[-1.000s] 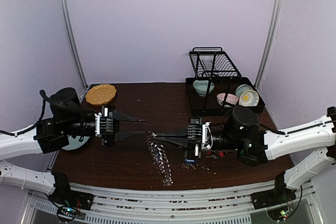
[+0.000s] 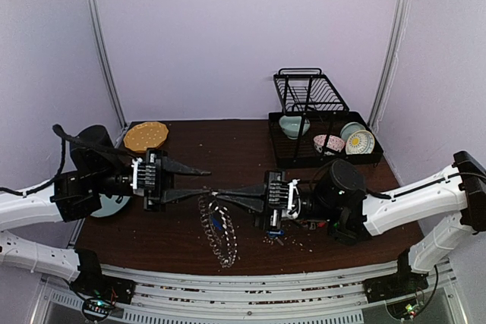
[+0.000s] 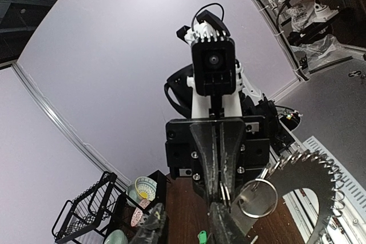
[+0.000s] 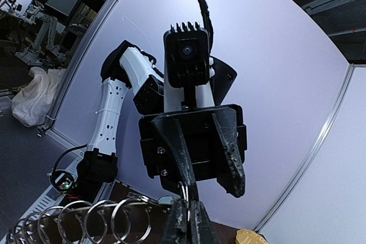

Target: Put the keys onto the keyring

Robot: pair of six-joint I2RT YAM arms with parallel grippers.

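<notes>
The keyring, a loop (image 2: 226, 254) lined with small metal rings, hangs from the fingertips of my right gripper (image 2: 216, 194), which is shut on it. In the right wrist view its rings (image 4: 117, 221) stretch to the left of the closed fingers. My left gripper (image 2: 209, 181) is open, with the lower finger's tip close by the held end of the keyring. Whether they touch, I cannot tell. A blue key (image 2: 276, 232) lies on the table below the right gripper. Something green (image 3: 202, 236) shows low in the left wrist view.
A black dish rack (image 2: 326, 158) with bowls stands at the back right. The yellow plate (image 2: 146, 136) is at the back left, and a pale blue plate (image 2: 111, 206) lies partly under the left arm. The central back tabletop (image 2: 228, 142) is bare.
My right gripper has moved left with the keyring, bringing its tips up to the left gripper's lower finger. The loop has swung and looks wider. The left arm has barely shifted.
</notes>
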